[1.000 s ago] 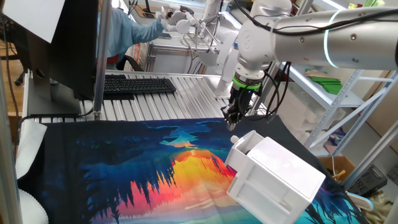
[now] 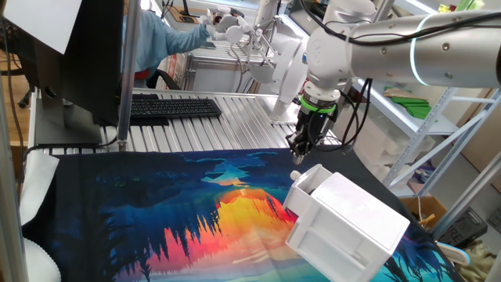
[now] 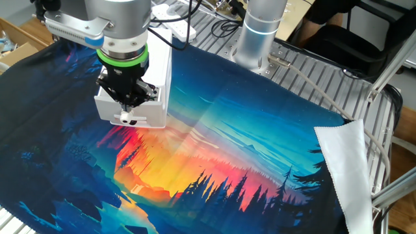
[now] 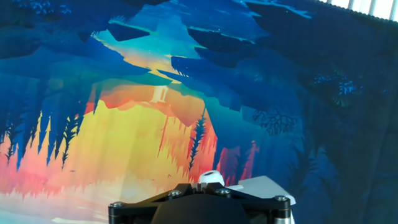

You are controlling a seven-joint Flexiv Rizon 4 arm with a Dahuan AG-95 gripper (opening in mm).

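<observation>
A white box-like unit [image 2: 350, 225] lies on the printed cloth [image 2: 180, 207], with a drawer-like front and a small round white knob [image 2: 295, 178]. Just above that knob hangs my gripper [image 2: 297, 157], pointing down, with a small gap between them. In exterior view 2 the gripper overlaps the unit's front [image 3: 151, 114], and the white knob [image 3: 125, 117] shows right below the fingers. The wrist view has the black fingers drawn together at the bottom edge, the knob [image 4: 211, 177] just beyond them and part of the white unit [image 4: 264, 188] to the right. Nothing shows between the fingertips.
A keyboard [image 2: 174, 107] and a dark monitor [image 2: 86, 78] stand on the slatted metal table at the back left. A white cloth piece [image 3: 346, 170] lies at the table's edge. Most of the printed cloth is bare.
My gripper has shifted slightly to the right in exterior view 1. The white unit has not moved.
</observation>
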